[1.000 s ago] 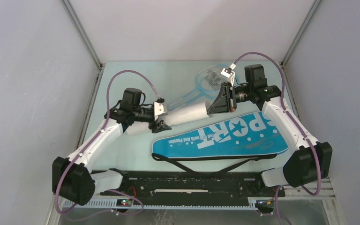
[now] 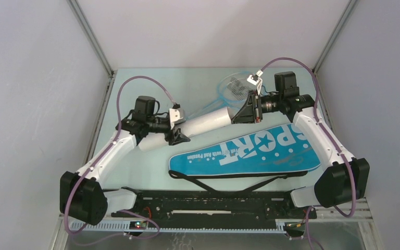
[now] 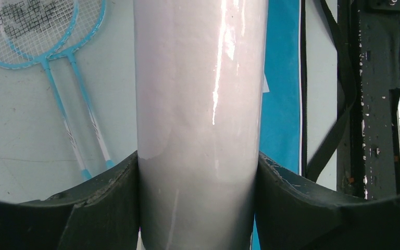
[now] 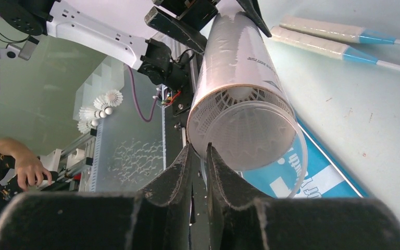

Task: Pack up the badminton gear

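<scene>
A white shuttlecock tube (image 2: pixel 204 122) is held sideways in the air by my left gripper (image 2: pixel 178 133), which is shut on it. In the left wrist view the tube (image 3: pixel 198 104) fills the middle. My right gripper is at the tube's open end, where a clear lid (image 4: pixel 297 177) hangs at the rim, with the fingertips close together at its edge; a shuttlecock shows inside. Two blue rackets (image 2: pixel 234 87) lie at the back of the table, and the blue SPORT bag (image 2: pixel 250 153) lies flat below the tube.
The bag's black strap (image 2: pixel 208 185) runs along the front edge. Walls enclose the table on the back and sides. Loose shuttlecocks (image 4: pixel 104 104) show beyond the table in the right wrist view. The back left of the table (image 2: pixel 146 80) is clear.
The tube and both grippers have shifted slightly, rising a little in the top view. The bag and rackets are unchanged.
</scene>
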